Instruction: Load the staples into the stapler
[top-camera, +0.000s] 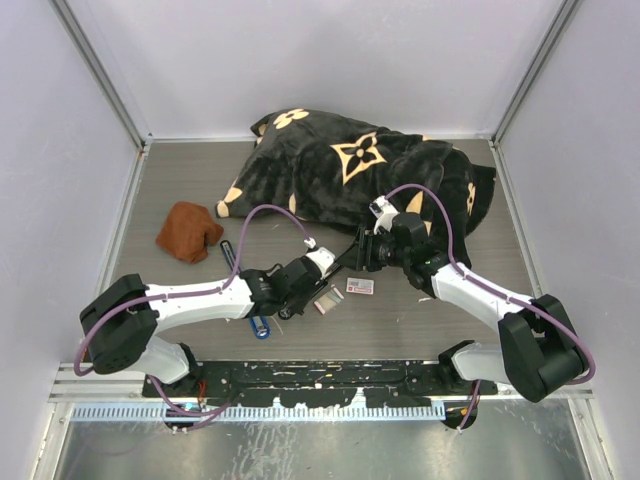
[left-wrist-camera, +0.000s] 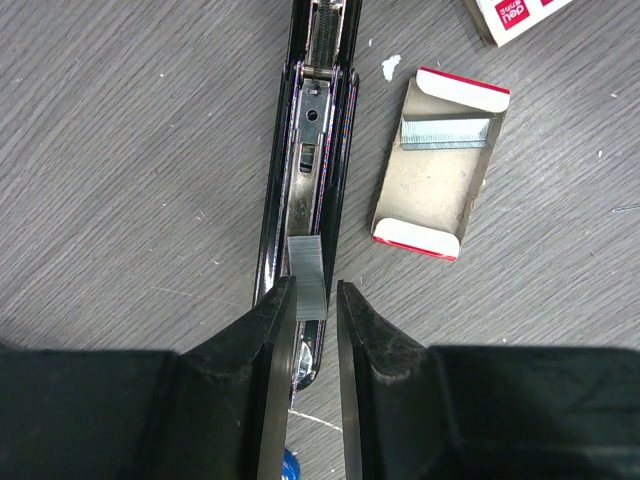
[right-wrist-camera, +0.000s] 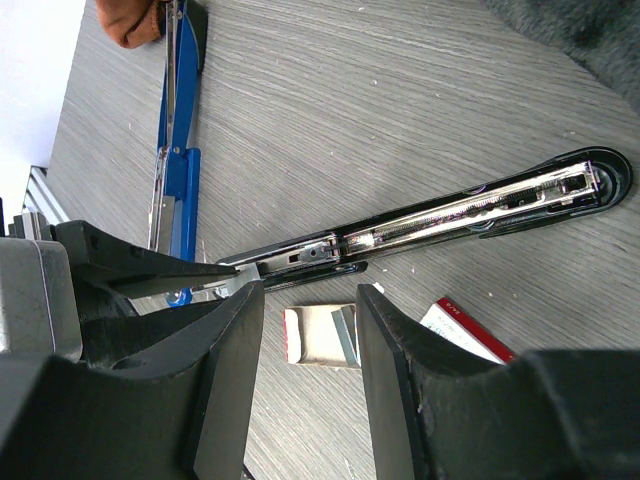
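The black stapler (left-wrist-camera: 346, 150) lies opened out on the table, its metal channel showing in both wrist views. A grey staple strip (left-wrist-camera: 308, 270) is over the channel's near end, between the fingers of my left gripper. The left finger overlaps the strip's edge; a gap shows on the right, so the fingers are part open. Whether the strip is seated in the channel I cannot tell. My right gripper is open and empty, above the table near the stapler. An open staple box (left-wrist-camera: 425, 190) beside the stapler holds another strip (left-wrist-camera: 445, 134).
A closed staple box (top-camera: 360, 286) lies right of the open one. The blue stapler (right-wrist-camera: 180, 170) lies on the left, partly under my left arm. A brown cloth (top-camera: 189, 232) sits farther left, and a dark patterned blanket (top-camera: 350, 165) covers the back.
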